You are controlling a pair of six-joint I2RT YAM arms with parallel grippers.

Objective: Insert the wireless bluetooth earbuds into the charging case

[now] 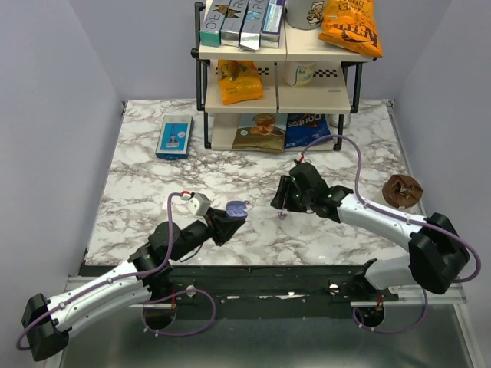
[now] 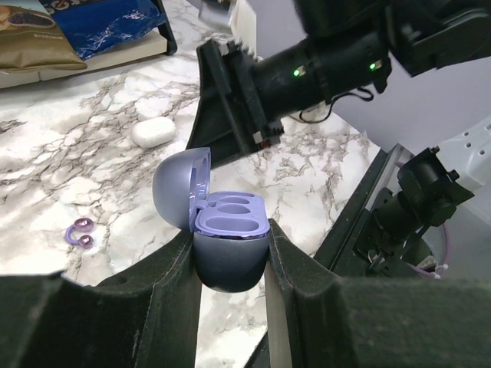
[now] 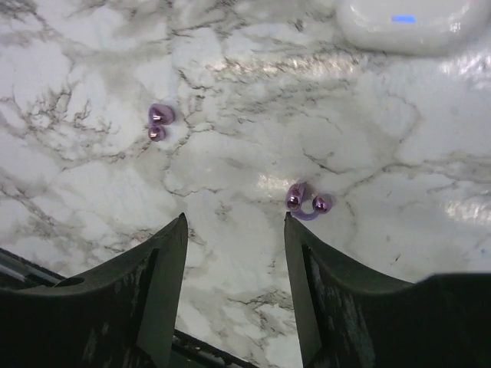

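Observation:
My left gripper (image 1: 229, 218) is shut on the purple charging case (image 1: 236, 208). In the left wrist view the case (image 2: 232, 218) has its lid up, and its visible slots look empty. My right gripper (image 1: 278, 198) stands open above the table, with nothing held between its fingers. Two purple earbuds lie apart on the marble in the right wrist view: one earbud (image 3: 159, 119) at the upper left, another earbud (image 3: 307, 205) just beyond the right fingertip. The left wrist view shows a single earbud (image 2: 80, 230) left of the case.
A rounded white object (image 3: 414, 27) rests on the table. Behind stands a rack (image 1: 318, 100) with snack bags and boxes; a blue box (image 1: 175, 136) lies to its left, and a brown pouch (image 1: 402, 191) at the right. The table's middle is mostly clear.

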